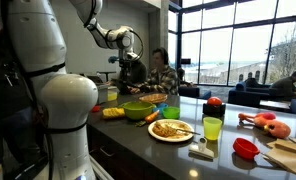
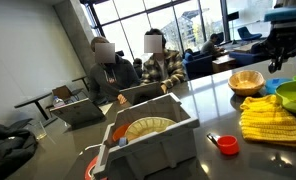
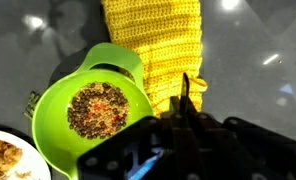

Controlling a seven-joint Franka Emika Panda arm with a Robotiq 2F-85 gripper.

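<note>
My gripper is high over the table, its dark fingers close together and shut. In the second exterior view the gripper [image 2: 275, 66] hangs in the air, apart from the yellow knitted cloth [image 2: 271, 122] below. What may be between the fingers cannot be made out. Left of the gripper in the wrist view lies a green bowl [image 3: 60, 145] with mixed brown, dark and red bits in it. Its handle-like rim overlaps the yellow cloth [image 3: 153, 38].
A plate of food [image 1: 170, 131] is on the counter, with a green cup [image 1: 212, 128] and a red bowl [image 1: 246, 149] to its right. The grey bin [image 2: 158, 147] holds a basket. Bare counter lies right of the cloth in the wrist view.
</note>
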